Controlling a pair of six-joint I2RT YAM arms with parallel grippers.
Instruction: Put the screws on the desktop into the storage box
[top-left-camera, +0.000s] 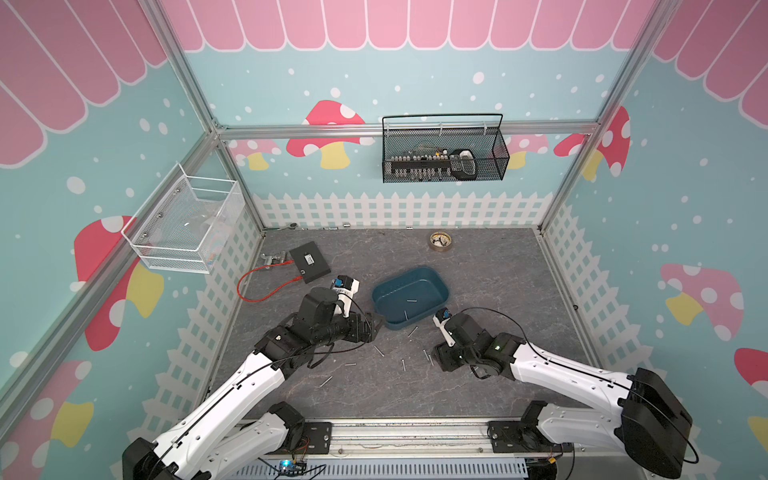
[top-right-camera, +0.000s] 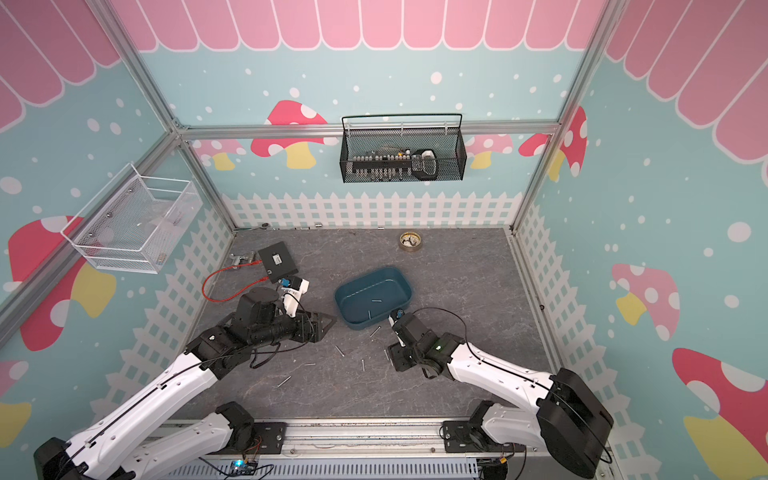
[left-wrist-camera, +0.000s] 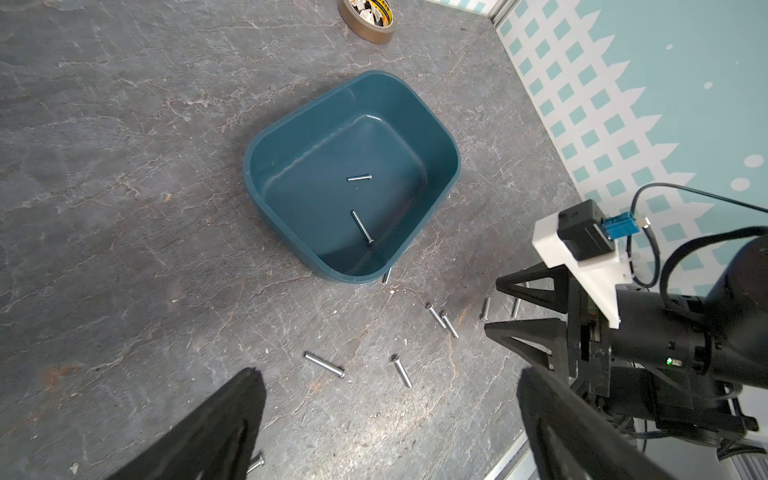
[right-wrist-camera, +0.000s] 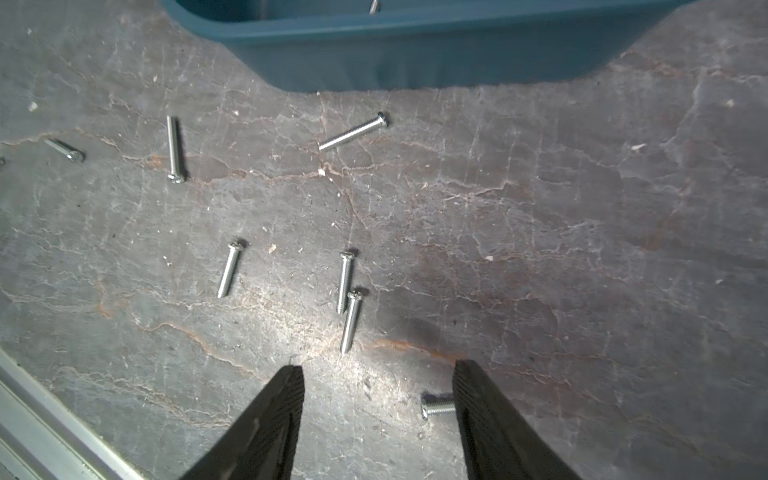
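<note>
The blue storage box (left-wrist-camera: 272, 200) sits mid-desktop with two screws (left-wrist-camera: 361, 226) inside, seen in the left wrist view. Several loose screws (right-wrist-camera: 349, 320) lie in front of it. My left gripper (top-left-camera: 366, 328) hangs open left of the box's front, nothing between its fingers. My right gripper is low over the screws on the right, fingers apart and empty; one screw (right-wrist-camera: 436, 406) is partly hidden behind its right finger.
A tape roll (top-left-camera: 440, 241) lies behind the box. A dark case (top-left-camera: 308, 261) with a red cable is at back left. Wire baskets hang on both back and left walls. The back right desktop is clear.
</note>
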